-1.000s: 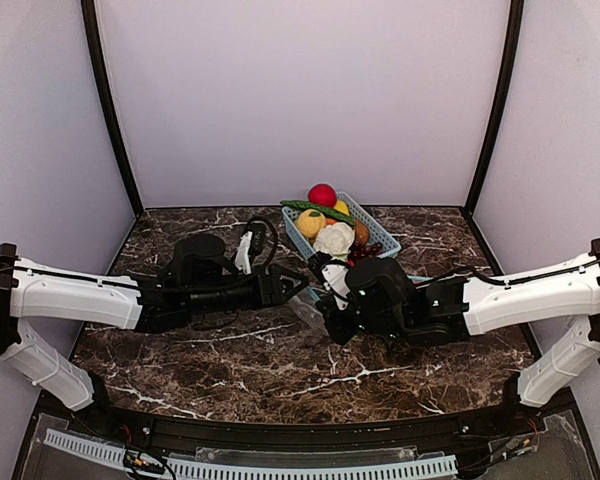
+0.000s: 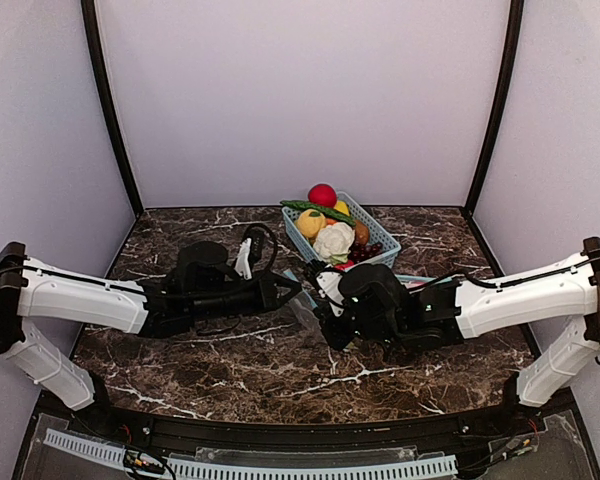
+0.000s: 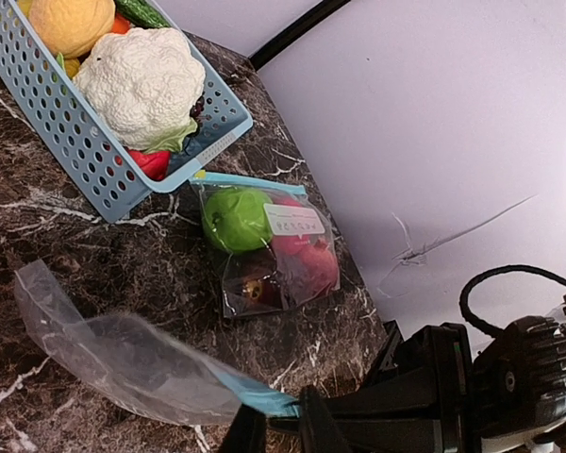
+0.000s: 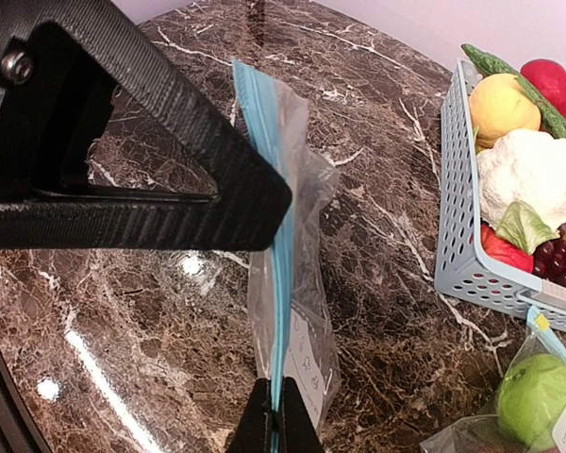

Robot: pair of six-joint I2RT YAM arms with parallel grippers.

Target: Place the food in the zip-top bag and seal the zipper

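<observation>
An empty clear zip bag (image 3: 123, 359) with a blue zipper strip (image 4: 283, 264) hangs between the grippers. My right gripper is shut on the strip's near end. My left gripper is at the zipper beside it; in the right wrist view its large black finger (image 4: 236, 208) overlaps the strip, and whether it grips cannot be told. A filled zip bag (image 3: 264, 245) with a green fruit and pink and dark items lies on the counter behind.
A blue basket (image 3: 113, 198) of produce, with cauliflower (image 3: 137, 85), cucumber, peppers and grapes, stands at the back centre. The marble counter (image 2: 190, 380) is clear at the front and left.
Both arms have shifted slightly in the top view, the left a little downward; the basket is unchanged.
</observation>
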